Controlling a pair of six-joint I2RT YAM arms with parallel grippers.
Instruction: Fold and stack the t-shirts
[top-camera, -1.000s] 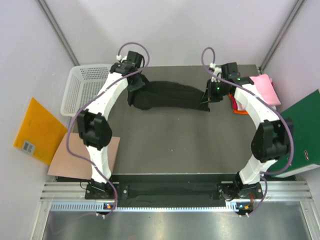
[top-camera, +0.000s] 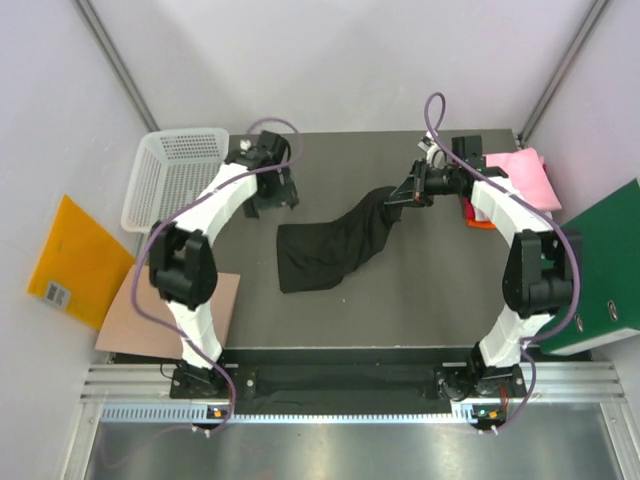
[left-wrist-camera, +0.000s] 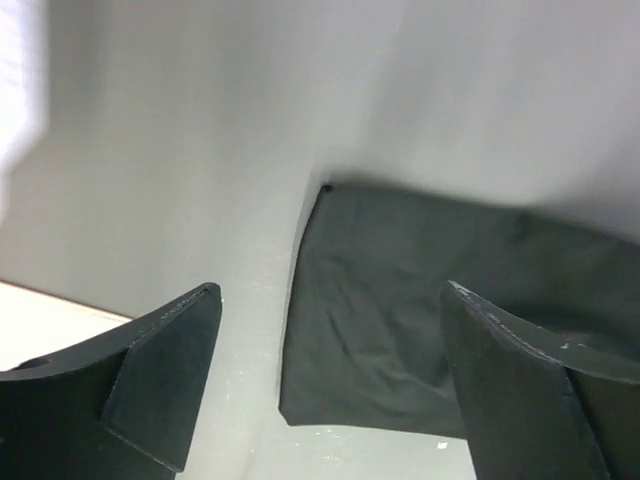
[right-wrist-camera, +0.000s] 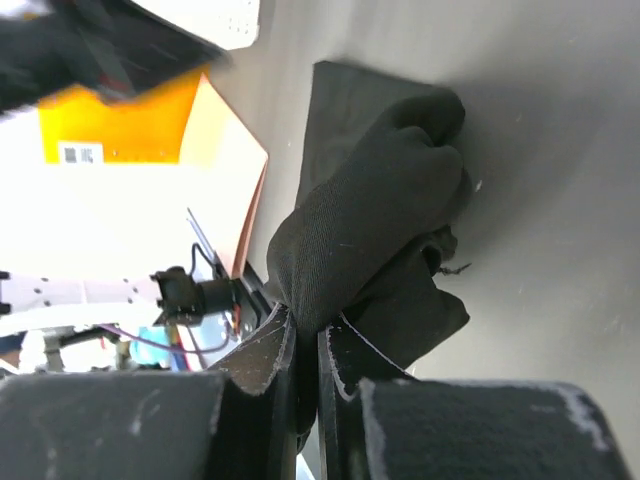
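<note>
A dark t-shirt (top-camera: 325, 248) lies partly on the grey table, its left part flat in a folded, roughly square shape. Its right end rises into my right gripper (top-camera: 398, 198), which is shut on the cloth; the right wrist view shows the bunched fabric (right-wrist-camera: 370, 200) pinched between the fingers. Above and left of the shirt's far left corner, my left gripper (top-camera: 272, 200) hangs open. In the left wrist view the shirt's left edge (left-wrist-camera: 370, 330) lies below the parted fingers, and no cloth is held. Folded pink, red and white shirts (top-camera: 522, 178) are stacked at the back right.
An empty-looking white basket (top-camera: 178, 175) stands at the back left. A yellow panel (top-camera: 80, 262) and a tan board (top-camera: 205, 310) lie at the left, a green panel (top-camera: 600, 265) at the right. The table's front middle is clear.
The shirt, earlier stretched between both grippers, has come down toward the front and its left end now lies on the table. My left gripper has let go and opened.
</note>
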